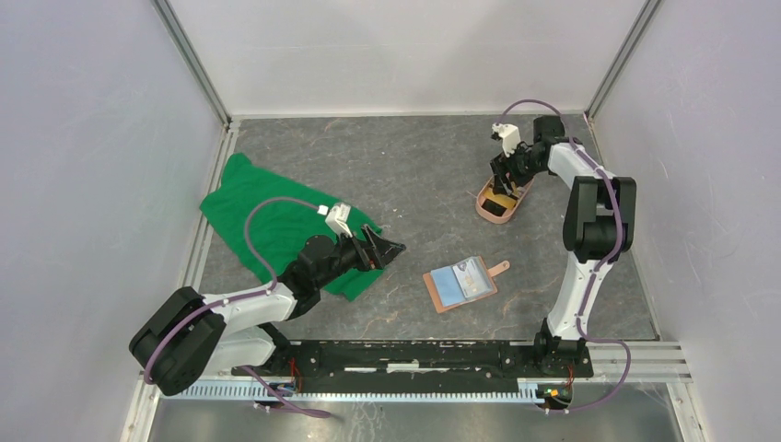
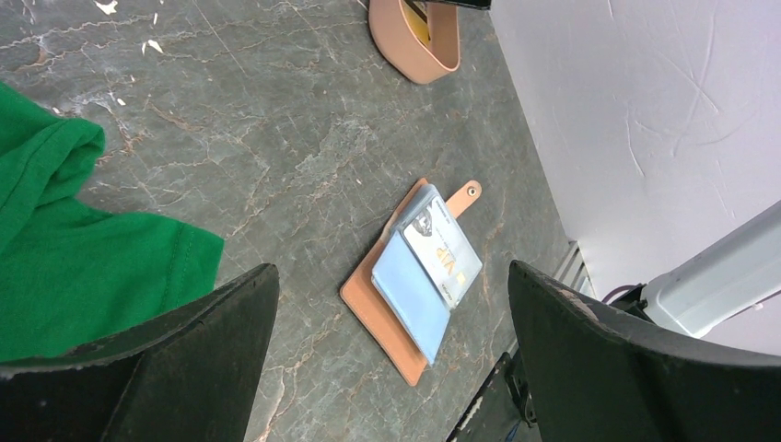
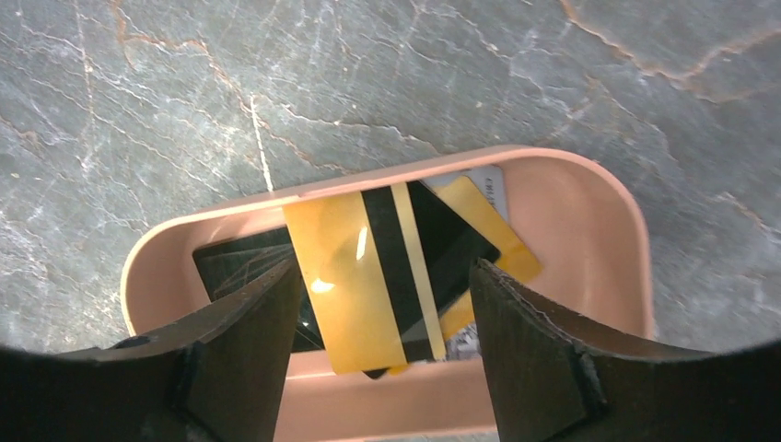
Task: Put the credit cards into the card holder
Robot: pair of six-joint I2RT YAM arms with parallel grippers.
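Several cards lie overlapping in an oval pink tray [image 3: 580, 276], a gold-and-black card [image 3: 345, 285] topmost in the right wrist view. Under it show a black card [image 3: 451, 235] and another gold card [image 3: 488, 226]. My right gripper is over the tray, its fingers parted on both sides of the top card; no grip on it shows. The card holder [image 1: 461, 284], brown with a light blue and a clear pocket side, lies opened out at the front centre of the table. My left gripper [image 1: 392, 247] hangs open and empty near the green cloth.
A crumpled green cloth [image 1: 267, 216] covers the left side of the table, partly beneath my left arm. White walls [image 2: 645, 110] close in the table's sides and back. Bare grey tabletop [image 1: 414, 175] stretches between the cloth and the pink tray.
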